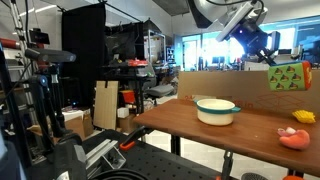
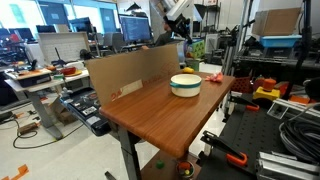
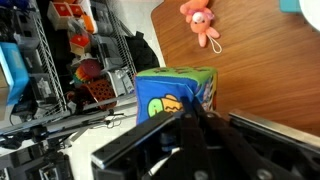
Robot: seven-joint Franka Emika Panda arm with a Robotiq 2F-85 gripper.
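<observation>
A colorful cube, green and orange on the side seen in exterior view 1, hangs tilted in the air over the right end of the table. My gripper is at its upper left corner. In the wrist view the cube shows blue and green faces beyond the dark fingers of the gripper. The fingers are shut on some part of the cube, though the exact spot they pinch is hidden.
A white bowl stands mid-table. A pink plush toy lies near the front right, and a yellow object farther back. Brown panels line the back. The front left tabletop is clear.
</observation>
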